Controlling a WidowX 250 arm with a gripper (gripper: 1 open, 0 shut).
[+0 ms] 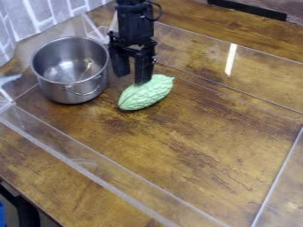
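Note:
A pale green bumpy gourd-like vegetable [148, 95] lies on the wooden table, just right of a steel pot [69, 68]. My black gripper [129, 70] reaches down from the top centre to the upper left end of the vegetable, beside the pot. Its fingertips are dark and small, and I cannot tell whether they touch the vegetable or how far apart they are.
The wooden table [201, 160] is clear to the right and in the front. Transparent walls edge it at the left and lower right.

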